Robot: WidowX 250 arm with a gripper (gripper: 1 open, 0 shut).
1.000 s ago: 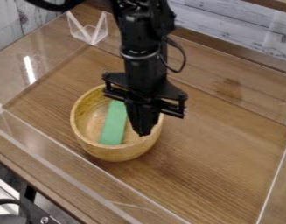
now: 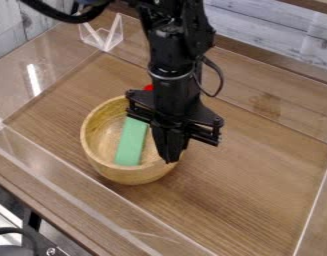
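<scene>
My black gripper (image 2: pixel 170 140) hangs over the right part of a tan bowl (image 2: pixel 112 168), its tips pointing down at the bowl's right side. It is shut, with nothing visible between its fingers. A green block (image 2: pixel 130 142) lies in the left part of the bowl, left of the gripper. A small red object (image 2: pixel 150 90) behind the bowl is mostly hidden by the arm.
The wooden table (image 2: pixel 239 190) is clear to the right and in front. A clear plastic object (image 2: pixel 99 32) stands at the back left. A black cable (image 2: pixel 26 238) lies at the bottom left corner.
The arm has shifted a little to the right over the last second. The bowl and green block look unmoved.
</scene>
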